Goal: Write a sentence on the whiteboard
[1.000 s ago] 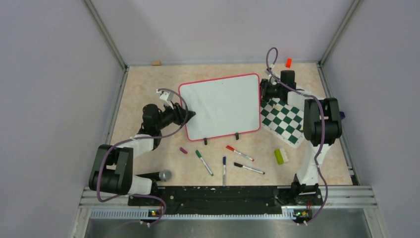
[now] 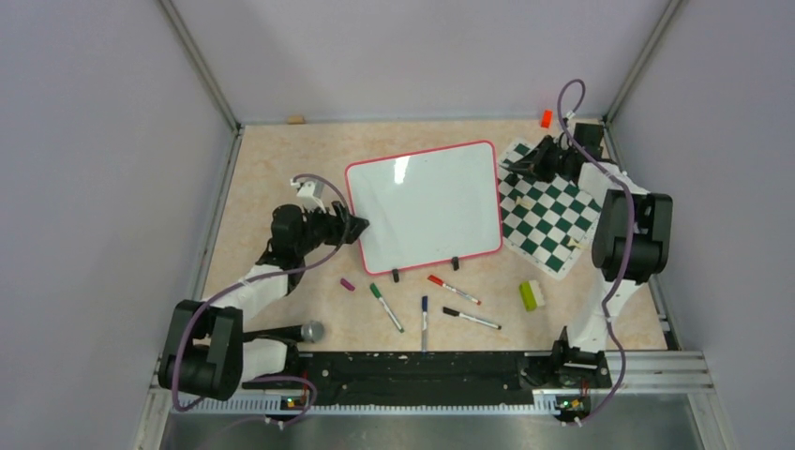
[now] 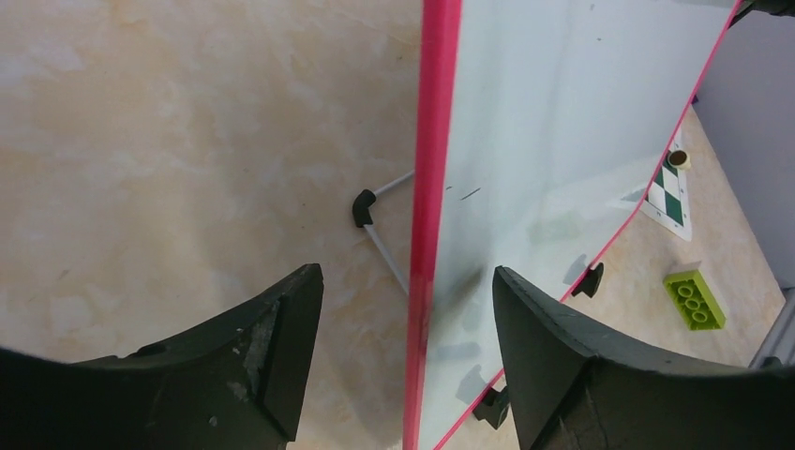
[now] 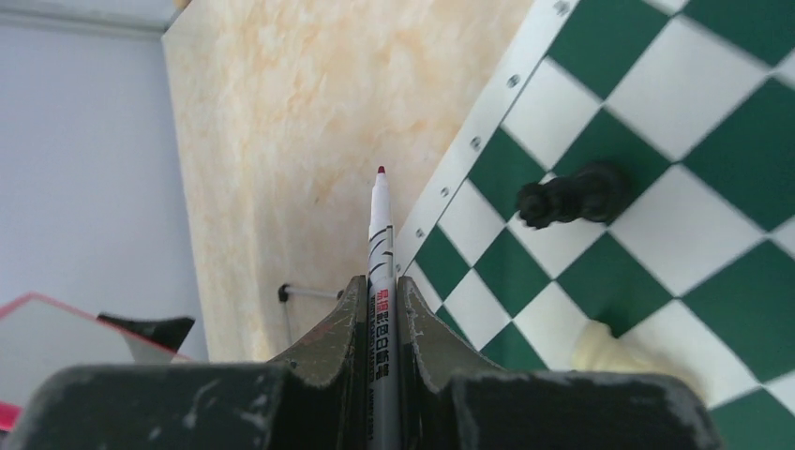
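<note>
The whiteboard (image 2: pixel 427 211) with a pink rim lies tilted slightly in the middle of the table, standing on black feet. Its face is nearly blank; small dark marks (image 3: pixel 471 194) show in the left wrist view. My left gripper is open at the left rim, its fingers apart on either side of the pink edge in view. Past the right rim, over the checkerboard, my right gripper is shut on a white marker (image 4: pixel 381 246). The marker's dark red tip points away from the fingers, uncapped.
Green (image 2: pixel 386 307), blue (image 2: pixel 425 323), black (image 2: pixel 472 318) and red (image 2: pixel 455 290) markers lie in front of the board. A green block (image 2: pixel 528 296) sits at the right front. Chess pieces, one of them black (image 4: pixel 577 194), stand or lie on the checkerboard (image 2: pixel 553 225).
The board has shifted slightly right. My right gripper has moved right, away from the board's right edge. The left gripper has backed off a little to the left, its fingers spread.
</note>
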